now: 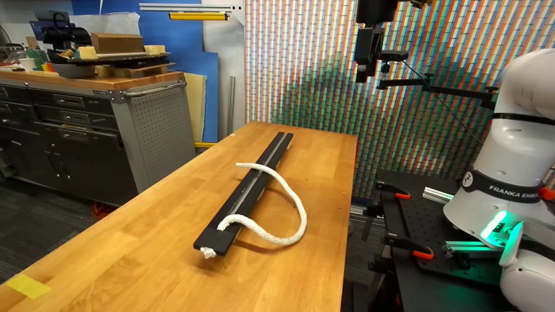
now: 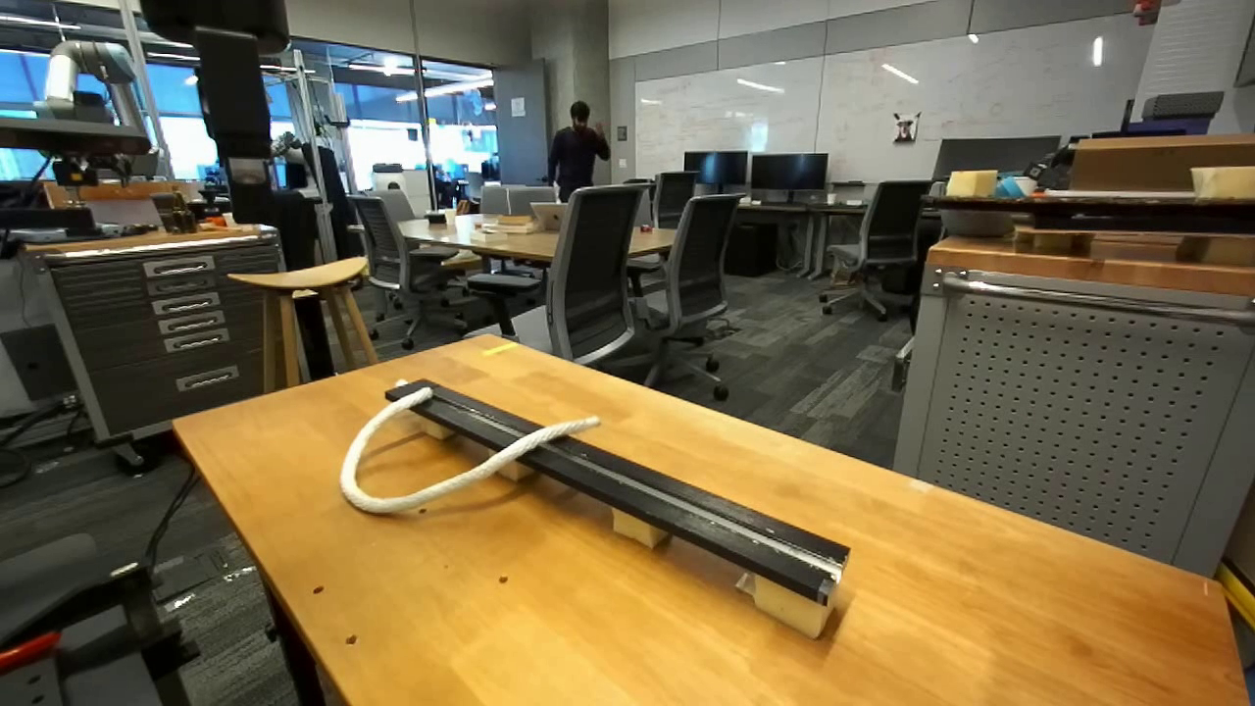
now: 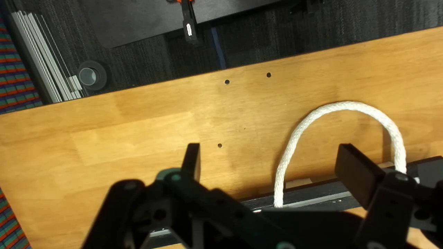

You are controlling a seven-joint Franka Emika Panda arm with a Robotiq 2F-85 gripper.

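A white rope (image 1: 302, 214) curves in a wide loop over the table. One end goes into the near end of a long black rail (image 1: 248, 193), where a frayed white tuft (image 1: 208, 252) pokes out. Its other end crosses over the rail's middle groove and juts past the far side, as exterior view 2 shows with the rope (image 2: 388, 504) and rail (image 2: 694, 506). High above the table, well clear of both, hangs my gripper. Its fingers (image 3: 191, 161) are spread wide with nothing held; in the wrist view its body hides part of the rail.
Pale blocks (image 2: 641, 526) prop the rail off the wooden table (image 3: 137, 137). Bare tabletop surrounds it, with a yellow tape strip (image 1: 28, 286) near one corner. Beside the table is the robot's black stand with clamps (image 1: 408, 242). A person (image 2: 577, 151) stands far back.
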